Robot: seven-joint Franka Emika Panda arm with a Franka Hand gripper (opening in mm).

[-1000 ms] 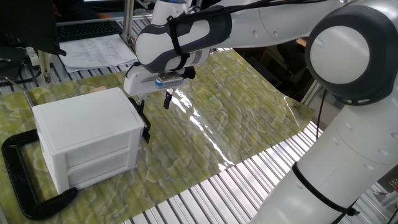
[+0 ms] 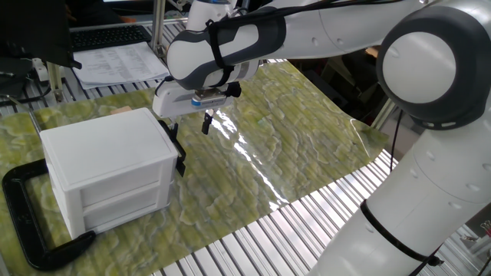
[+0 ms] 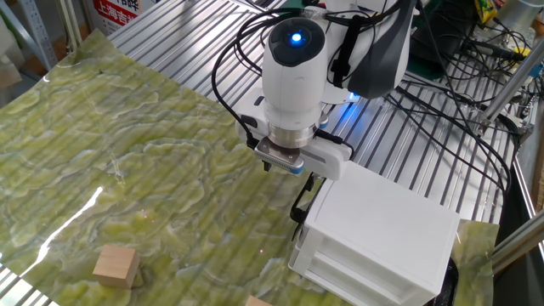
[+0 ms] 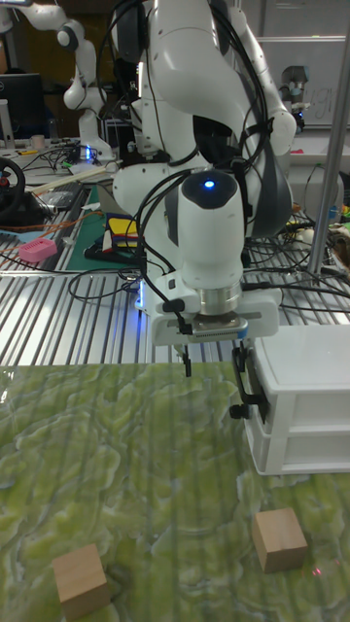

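A white two-drawer cabinet (image 2: pixel 107 165) stands on the green marbled mat, with both drawers apparently closed. Black pieces (image 4: pixel 250 396) stick out from its drawer front, seen also as a dark bracket (image 3: pixel 299 206). My gripper (image 4: pixel 214 364) hangs beside that front, near the cabinet's top edge, with its fingers spread wide. One black finger (image 4: pixel 188 362) is over clear mat; the other is close to the black pieces, and whether it touches them I cannot tell. Two wooden blocks lie on the mat, one (image 4: pixel 81 580) apart on the left and one (image 4: pixel 279 539) in front of the cabinet.
A black clamp (image 2: pixel 23 218) wraps round the cabinet's back side. Papers (image 2: pixel 119 64) and a keyboard (image 2: pixel 107 36) lie beyond the mat. Much of the green mat (image 3: pixel 178 187) is bare. Cables (image 3: pixel 459 127) hang behind the arm.
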